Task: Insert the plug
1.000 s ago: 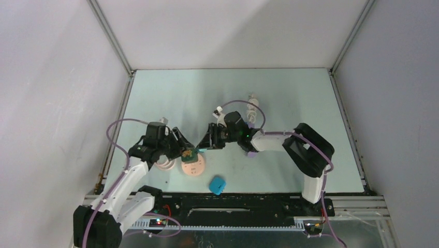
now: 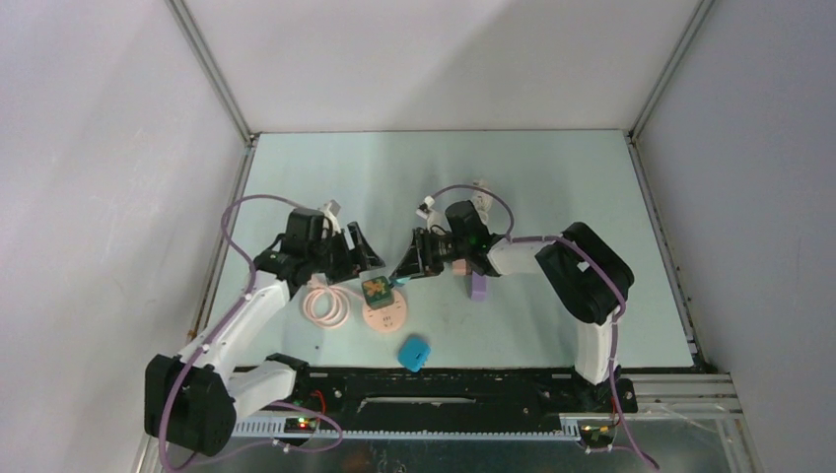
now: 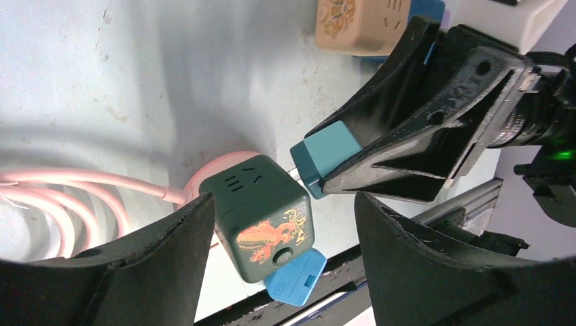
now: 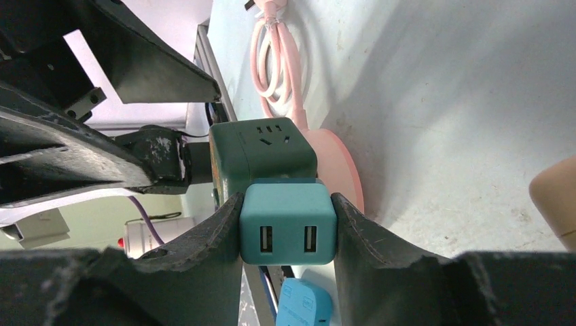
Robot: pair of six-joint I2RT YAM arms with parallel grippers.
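Note:
A dark green block with a dragon print (image 3: 261,227) rests on the round pink power strip (image 2: 384,316). My open left gripper is above and around the green block, apart from it. My right gripper has its fingers either side of a small teal plug (image 4: 289,238), apparently touching it. The plug (image 3: 326,153) is beside the green block, with metal prongs visible between the two in the left wrist view; how far they are inserted cannot be told.
A coiled pink cable (image 2: 325,307) lies left of the strip. A blue item (image 2: 414,352) is near the front edge. A tan block (image 3: 360,27), a purple block (image 2: 478,286) and a white coiled cord (image 2: 482,197) are to the right. The back table is clear.
The left arm has moved up and rightward and its gripper has released the green block. The strip, block and right gripper with the plug have shifted rightward.

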